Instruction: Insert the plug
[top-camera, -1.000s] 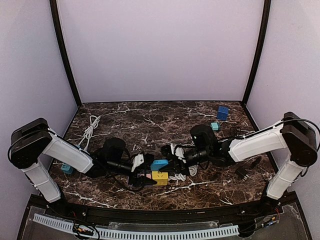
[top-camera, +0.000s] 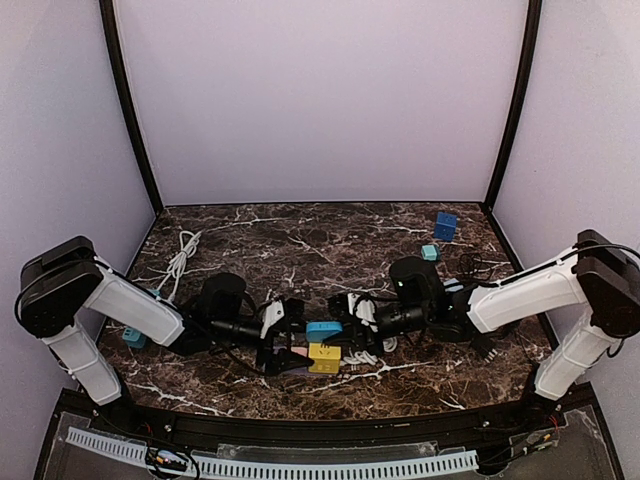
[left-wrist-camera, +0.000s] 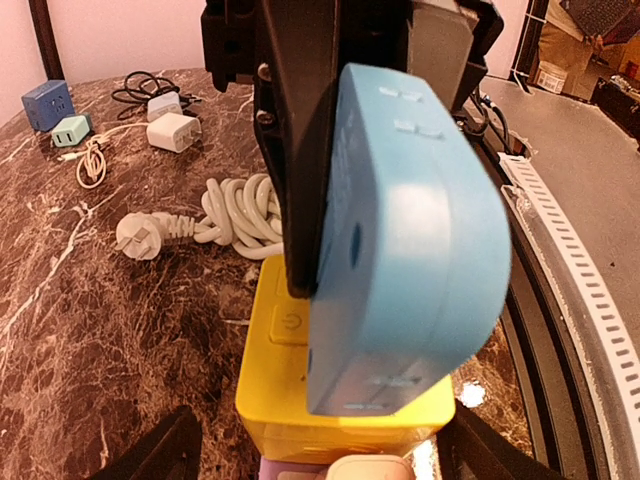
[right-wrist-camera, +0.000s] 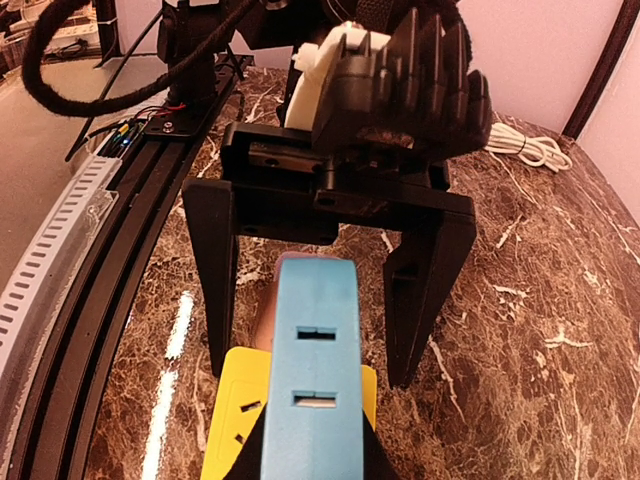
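The light blue plug block (left-wrist-camera: 400, 250) is held by my right gripper (top-camera: 332, 336), upright just above the yellow socket block (left-wrist-camera: 280, 350), covering part of its top. In the right wrist view the blue block (right-wrist-camera: 315, 360) shows two slots on its narrow face, in front of the yellow block (right-wrist-camera: 232, 400); whether they touch I cannot tell. My left gripper stands open around the far end of the yellow block, where a pinkish piece (left-wrist-camera: 365, 470) shows.
A coiled white cable (left-wrist-camera: 240, 215) lies beside the blocks. Chargers (left-wrist-camera: 172, 131), a blue cube (top-camera: 446, 225) and dark cables sit farther right. Another white cable (top-camera: 180, 260) is at the left. The back middle is clear; the front rail (top-camera: 270, 462) edges the table.
The blue block, yellow block and right gripper have moved slightly right in the top view, the right arm also a little toward the front. The left arm has shifted slightly.
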